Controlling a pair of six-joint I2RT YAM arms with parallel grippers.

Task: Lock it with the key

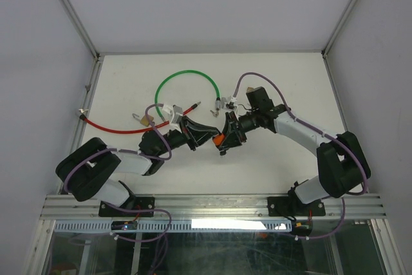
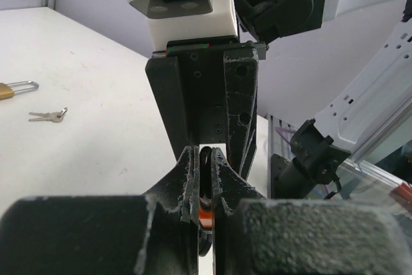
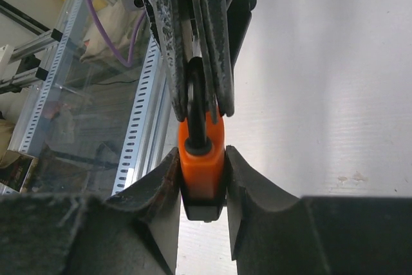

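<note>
My two grippers meet at the middle of the table. An orange-and-black tool (image 3: 203, 172) is between them, with my right gripper shut on its orange body and my left gripper shut on its black shaft. In the top view the left gripper (image 1: 207, 133) comes from the left and the right gripper (image 1: 228, 134) from above right. A pair of keys (image 2: 46, 116) lies on the table behind them, and a brass padlock (image 2: 8, 91) with a silver shackle lies nearby, in the left wrist view.
A green hose (image 1: 188, 71) arches across the back of the table, and a red hose (image 1: 116, 130) runs along the left. The table's front rail (image 1: 167, 204) is below the arms. The back right is mostly clear.
</note>
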